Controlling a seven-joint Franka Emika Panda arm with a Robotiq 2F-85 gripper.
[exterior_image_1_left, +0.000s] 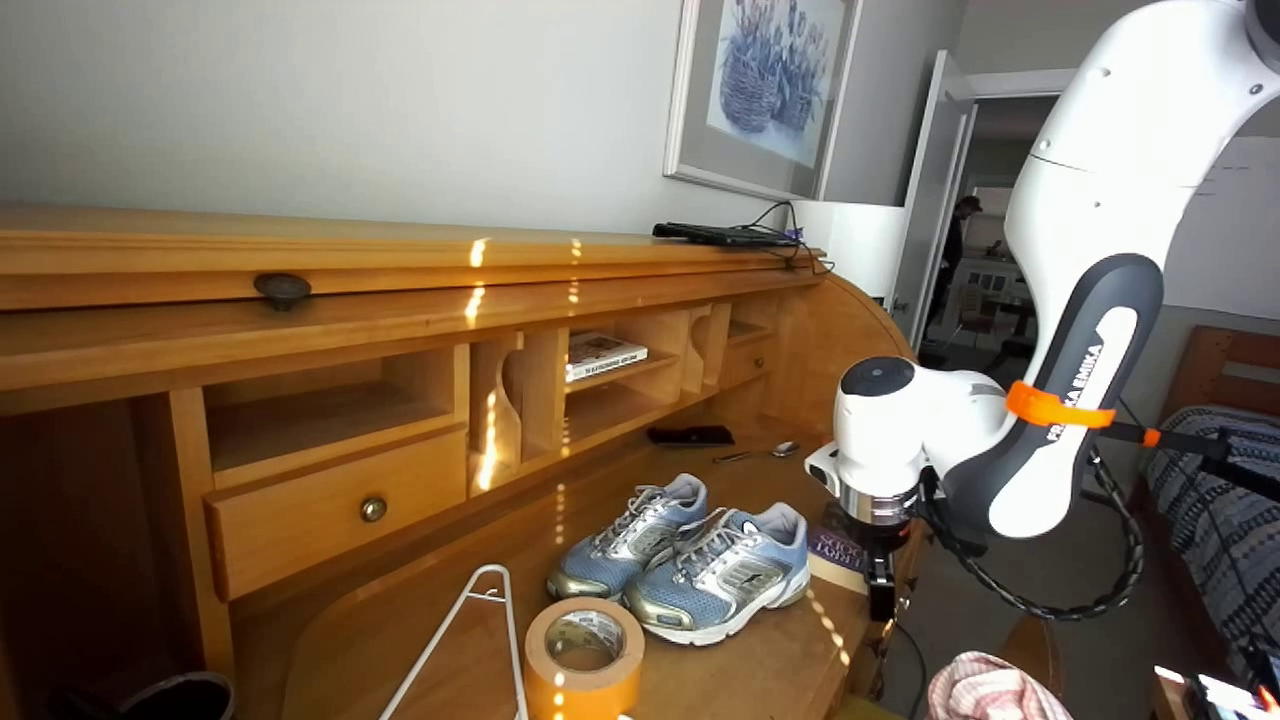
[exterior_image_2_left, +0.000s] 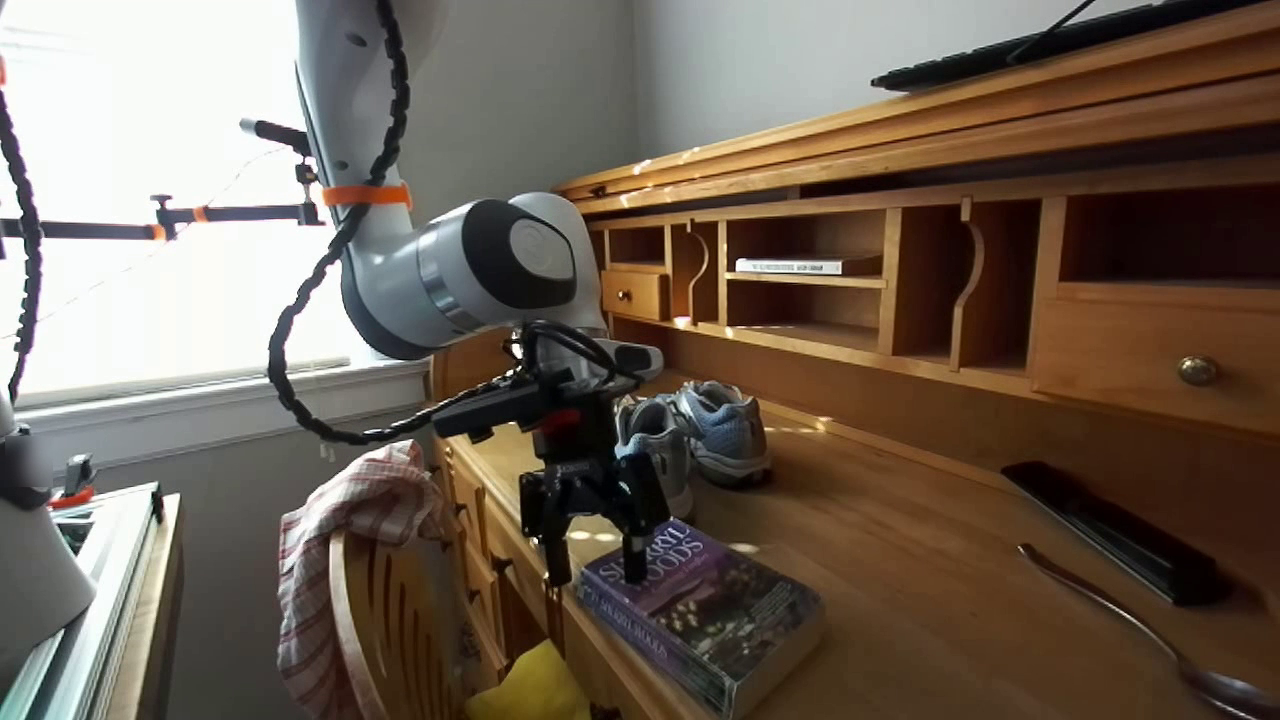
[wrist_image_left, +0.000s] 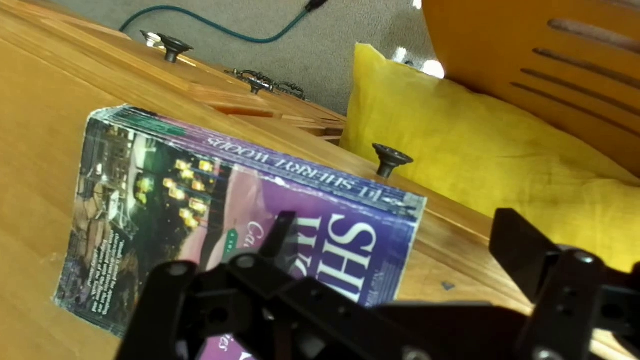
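A thick purple paperback book (exterior_image_2_left: 708, 606) lies flat near the desk's front edge. Its cover and spine fill the left and middle of the wrist view, where the book (wrist_image_left: 252, 198) is partly hidden behind one black finger. Just over the book's end nearest the shoes hangs my gripper (exterior_image_2_left: 600, 570), pointing down and open. In the wrist view my gripper has one finger over the cover and the other past the book's end, near the desk edge. Nothing is held between them. Whether a fingertip touches the book cannot be made out.
Blue-grey running shoes (exterior_image_1_left: 720, 576) stand close beside the book. A tape roll (exterior_image_1_left: 584, 654) and white hanger (exterior_image_1_left: 510, 612) lie farther along the desk. A spoon (exterior_image_2_left: 1152, 636) and black case (exterior_image_2_left: 1116, 528) lie toward the back. A chair (exterior_image_2_left: 396, 612) with a yellow cushion (wrist_image_left: 480, 144) stands by the front edge.
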